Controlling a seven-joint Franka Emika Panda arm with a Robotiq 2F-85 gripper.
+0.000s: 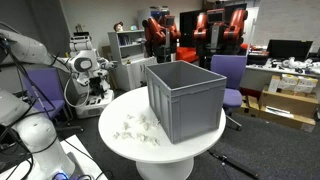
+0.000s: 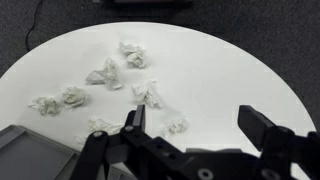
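Several crumpled white paper pieces lie loosely scattered on a round white table (image 1: 125, 105). In the wrist view, one wad (image 2: 132, 54) is farthest up, another (image 2: 104, 74) is just below it, and a third (image 2: 148, 94) lies near the middle. More sit to the left, and one is partly hidden behind a finger. My gripper is open above the table, its black fingers wide apart with nothing between them. A large grey bin (image 1: 198, 112) stands on the table; its corner (image 2: 35, 155) shows at the lower left of the wrist view.
The bin's tall walls take up the table's right half in the exterior view. Bare tabletop (image 2: 215, 65) lies to the right of the paper in the wrist view. Purple chairs (image 1: 229, 72) and cardboard boxes (image 1: 290, 102) stand beyond the table.
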